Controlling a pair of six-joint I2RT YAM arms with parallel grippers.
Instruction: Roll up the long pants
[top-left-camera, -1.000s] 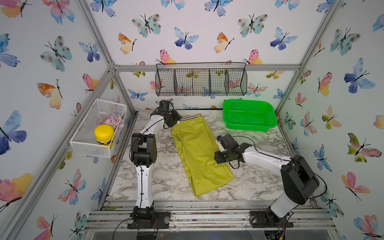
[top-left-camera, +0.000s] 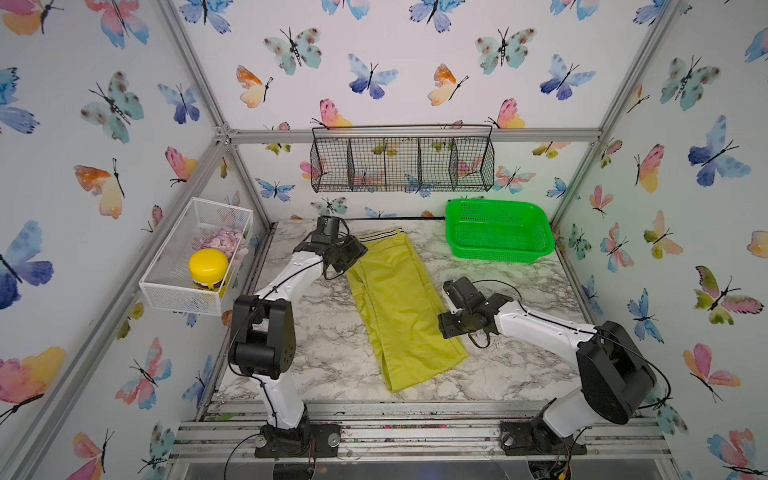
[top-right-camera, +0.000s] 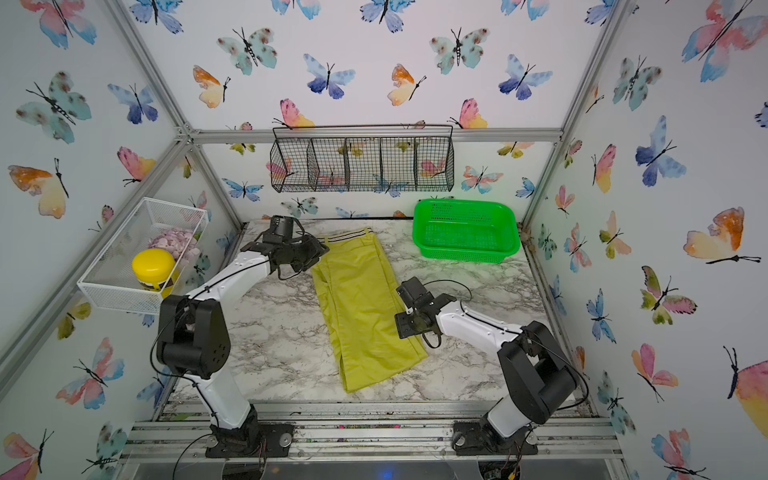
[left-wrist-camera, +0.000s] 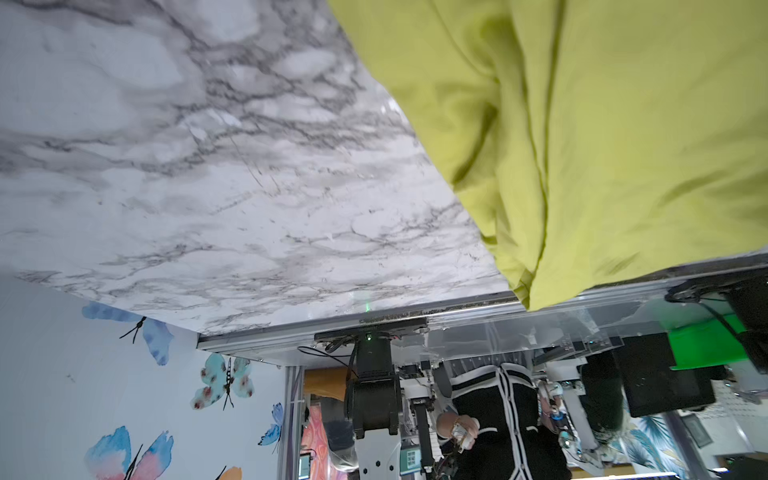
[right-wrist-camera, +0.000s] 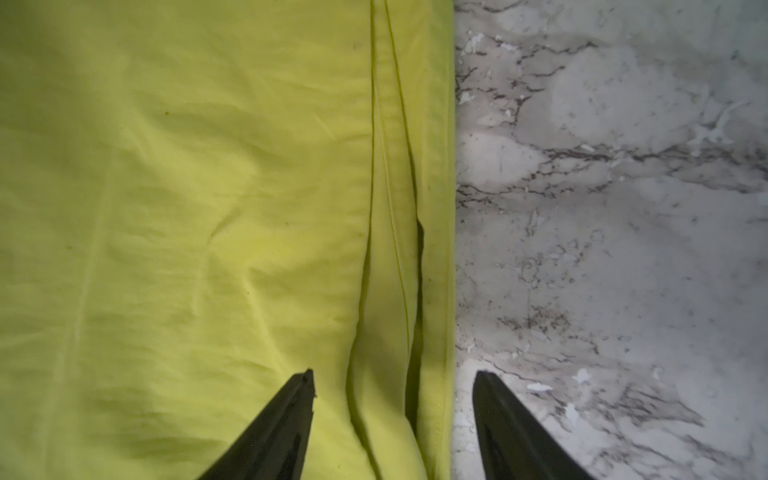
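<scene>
Yellow-green long pants (top-left-camera: 404, 296) lie folded lengthwise and flat on the marble table, slanting from the waistband (top-left-camera: 379, 235) at the back to the front. In both top views my left gripper (top-left-camera: 357, 254) is at the waist end's left corner; its fingers are out of sight in the left wrist view, so whether it is open or shut is unclear. My right gripper is open over the pants' right long edge. One of its fingers (right-wrist-camera: 281, 428) shows against cloth, the other (right-wrist-camera: 508, 424) against bare table, with layered fabric edges visible between them.
An empty-looking green basket (top-left-camera: 500, 252) stands at the back right. Attached at the left is a white mesh basket (top-left-camera: 180, 297) with a yellow container (top-left-camera: 208, 268). A black wire rack (top-left-camera: 402, 164) hangs on the back wall. Bare table lies on both sides of the pants.
My left forearm has swung left and risen, its gripper shifting a little toward the front. The right gripper has moved slightly right and frontward. The pants look unchanged.
</scene>
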